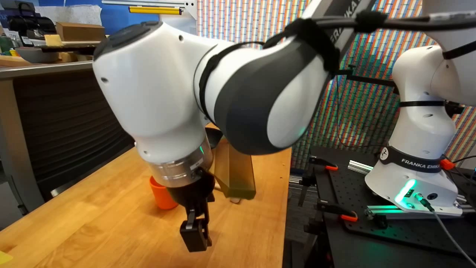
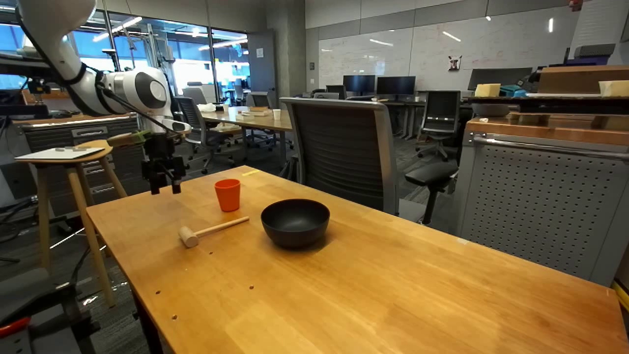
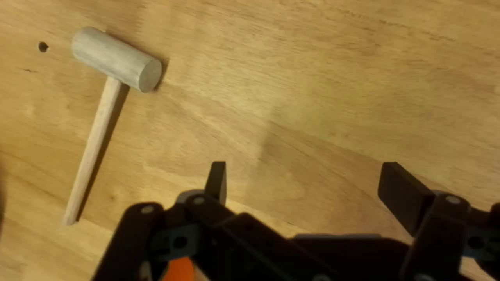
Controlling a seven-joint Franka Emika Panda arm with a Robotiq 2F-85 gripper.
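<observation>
My gripper is open above bare tabletop, and nothing shows between its fingers. In the second exterior view the gripper [image 2: 166, 188] hangs over the table's far left end, left of an orange cup [image 2: 227, 195]. A wooden mallet [image 2: 213, 230] lies flat near that cup, beside a black bowl [image 2: 295, 223]. The wrist view has the mallet [image 3: 115, 60] at upper left, clear of the fingers, and only a sliver of the orange cup [image 3: 179, 270] at the bottom. From the first exterior view, the arm covers part of the cup [image 1: 163, 196] and most of the mallet.
The wooden table [image 2: 413, 283] has wide free room in front and to the right. An office chair [image 2: 345, 154] stands against its far side. The robot arm's base [image 1: 410, 147] is mounted on a black bench to the right in the first exterior view.
</observation>
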